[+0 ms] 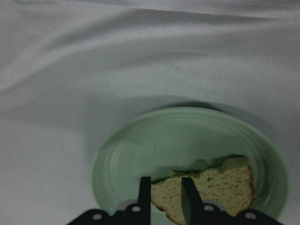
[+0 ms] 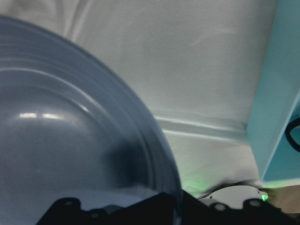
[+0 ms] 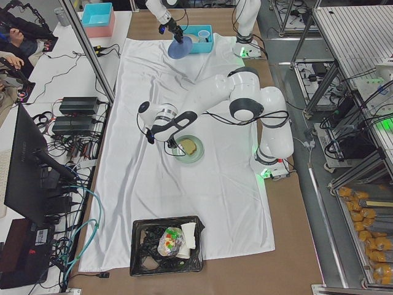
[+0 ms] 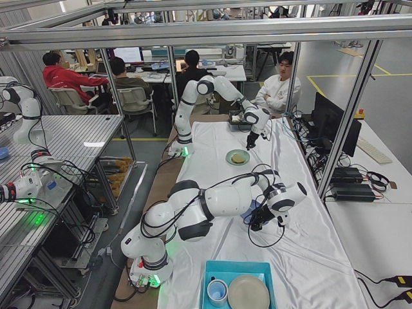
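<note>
A green plate (image 3: pixel 188 156) holding a piece of bread (image 1: pixel 218 190) lies mid-cloth. My left gripper hangs over the plate's near part, its two fingers apart with bread visible behind the gap. My right gripper is at the rim of a blue plate (image 2: pixel 70 126), which reaches between its fingers and is held up in the air over the cloth, short of a light blue bin (image 2: pixel 269 108).
The bin (image 4: pixel 267 277) contains a beige plate (image 4: pixel 248 295) and a cup (image 4: pixel 217 291). A black crate (image 3: pixel 139 246) with a bag and white items stands at the opposite end. The cloth around the green plate is clear.
</note>
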